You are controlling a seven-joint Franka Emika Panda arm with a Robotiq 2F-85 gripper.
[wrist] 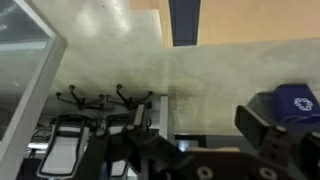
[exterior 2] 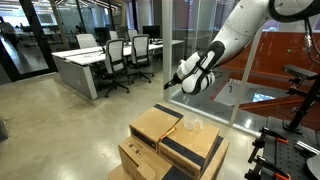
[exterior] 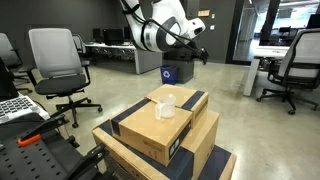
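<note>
A white, see-through cup-like object (exterior: 166, 106) rests on top of a brown cardboard box (exterior: 152, 128) in exterior view 1. In exterior view 2 the same pale object (exterior 2: 187, 124) is plainly visible on top of the box. Behind and above the boxes, the white arm holds my gripper (exterior: 203, 57) well away from the cup. The wrist view shows the gripper open, its dark fingers wide apart with only floor between them; no cup appears in that view.
Another box (exterior: 180, 97) adjoins behind, with more cardboard below. A dark blue bin (exterior: 170, 74) stands on the floor beyond. Office chairs (exterior: 60, 72) flank the area, and a dark bench (exterior: 35, 150) is at front left. Open floor (exterior 2: 70, 130) extends left in exterior view 2.
</note>
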